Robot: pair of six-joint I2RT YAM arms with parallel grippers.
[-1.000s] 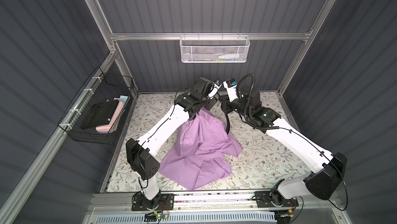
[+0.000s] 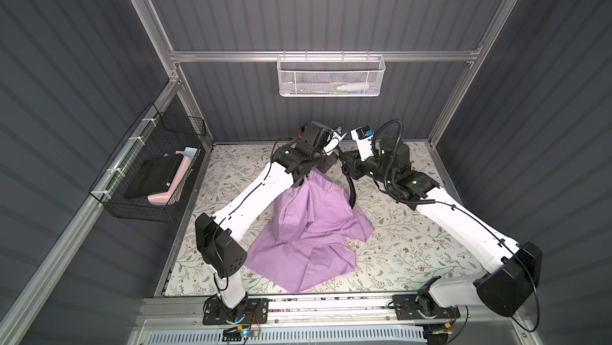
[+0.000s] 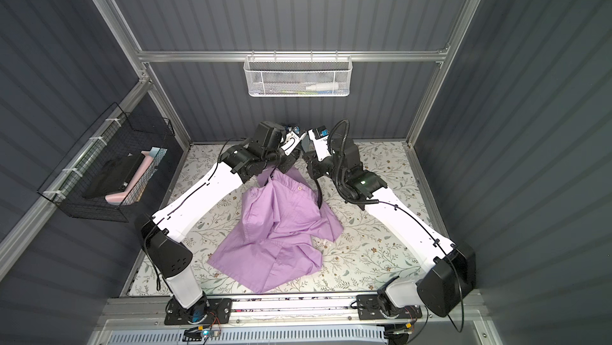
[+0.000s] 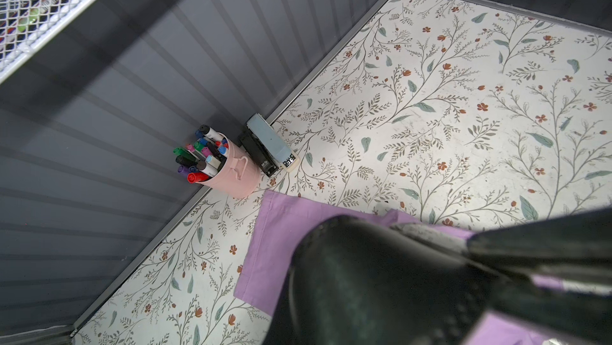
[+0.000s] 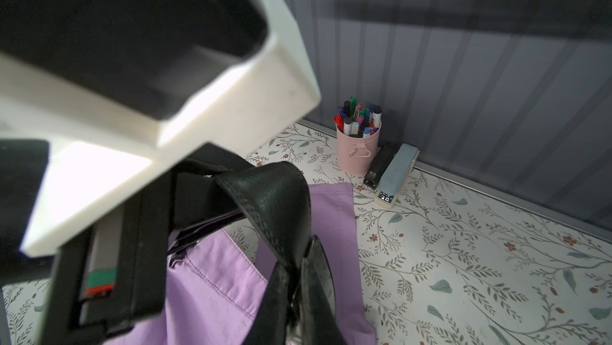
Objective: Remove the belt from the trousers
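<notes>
Lilac trousers [image 2: 312,211] lie rumpled on the table, waistband toward the back. A strip of the black belt [image 2: 352,193] hangs down at the waistband's right side. From my left gripper [image 2: 334,157], shut on the belt above the waistband, a bent length of black belt [image 5: 280,198] curves over in the right wrist view. Its lower part comes right up against the fingertips of my right gripper, which is shut with no belt clearly between its fingers. In the left wrist view a dark belt curve [image 4: 382,275] fills the foreground and hides the left fingertips.
A pink pen cup [image 5: 357,153] and a stapler [image 5: 397,172] stand by the back wall. Above hangs a white mesh basket [image 2: 331,77]; a black wire basket [image 2: 153,166] is at left. Table room [image 2: 414,236] is free on the right.
My right gripper has shifted slightly to the right and down, away from the left one. The left arm has barely moved and the trousers lie as before.
</notes>
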